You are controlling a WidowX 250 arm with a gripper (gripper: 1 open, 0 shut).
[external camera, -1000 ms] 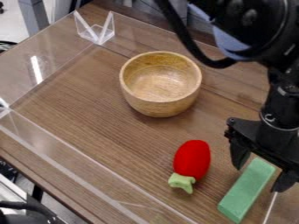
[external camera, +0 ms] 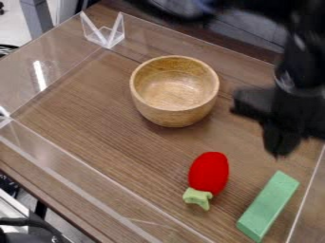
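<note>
My gripper is a large, blurred dark shape on the right, raised above the table; its fingertips are indistinct, so its state is unclear. Below it a pale green block lies flat near the bottom right. Left of the block is a red object with a pale green end, lying on the table.
A wooden bowl sits in the upper middle. A clear plastic item stands at the back left. The left half of the wooden table is otherwise bare, with its edge at the lower left.
My gripper has lifted up from over the green block, which is now uncovered and lies on the table.
</note>
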